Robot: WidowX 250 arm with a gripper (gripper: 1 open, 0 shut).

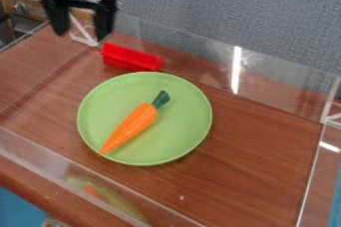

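An orange carrot with a green top [134,126] lies diagonally on a light green plate [181,134] in the middle of the wooden surface. A red block [132,58] lies behind the plate. My black gripper [80,17] is high at the upper left, blurred, open, above and left of the red block, away from the carrot.
Clear low walls edge the wooden surface [253,171], with a grey speckled backdrop behind. A white wire piece stands at the back left. The right part of the surface is clear.
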